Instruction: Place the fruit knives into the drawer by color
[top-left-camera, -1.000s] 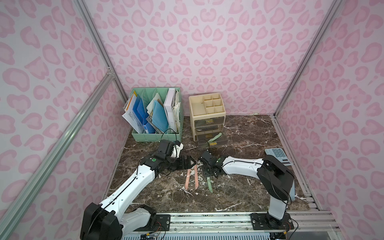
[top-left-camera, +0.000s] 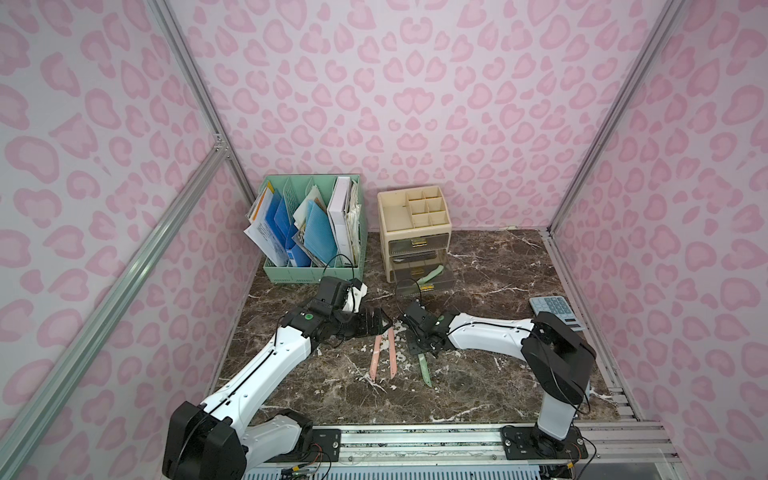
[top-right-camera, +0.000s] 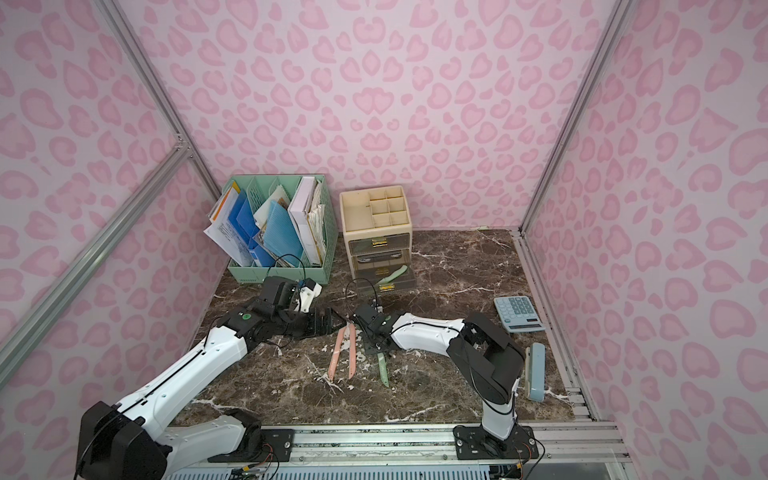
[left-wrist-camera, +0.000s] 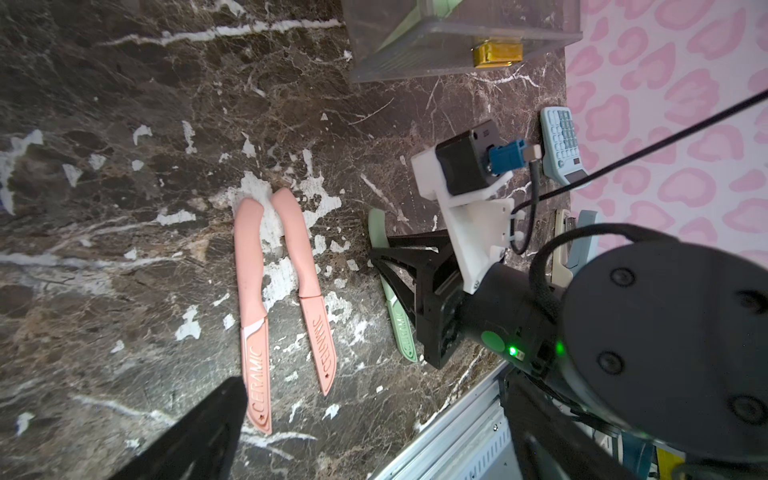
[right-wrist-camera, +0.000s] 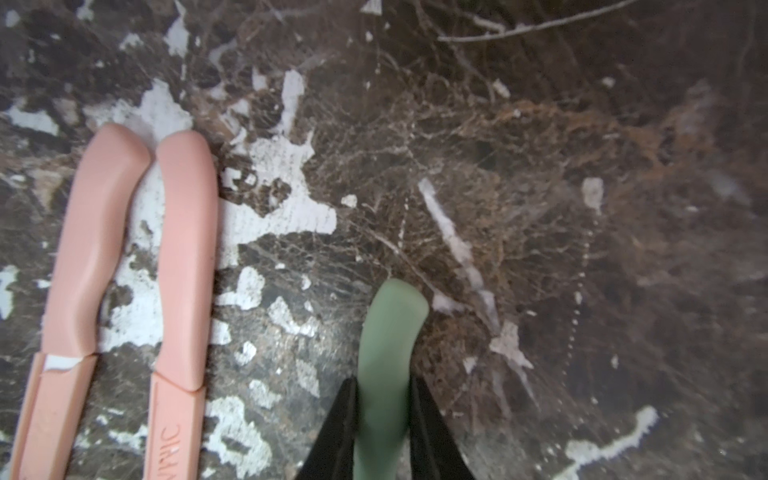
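Two pink sheathed knives (left-wrist-camera: 250, 264) (left-wrist-camera: 302, 264) lie side by side on the marble table. Right of them a green knife (right-wrist-camera: 384, 344) has my right gripper shut on its handle, its sheath pointing to the front. Another green knife (top-right-camera: 392, 274) lies in the open bottom drawer (top-right-camera: 376, 286) of the cream cabinet. My left gripper (top-left-camera: 374, 324) hangs open above the pink knives, nothing between its fingers.
A green file box (top-left-camera: 312, 272) of folders stands back left of the table, beside the cabinet (top-left-camera: 414, 224). A calculator (top-right-camera: 518, 312) and a blue object (top-right-camera: 536, 372) lie at the right. The table right of the cabinet is otherwise clear.
My right gripper and the green knife under it have moved slightly to the right, away from the pink knives. The left arm is almost unchanged.
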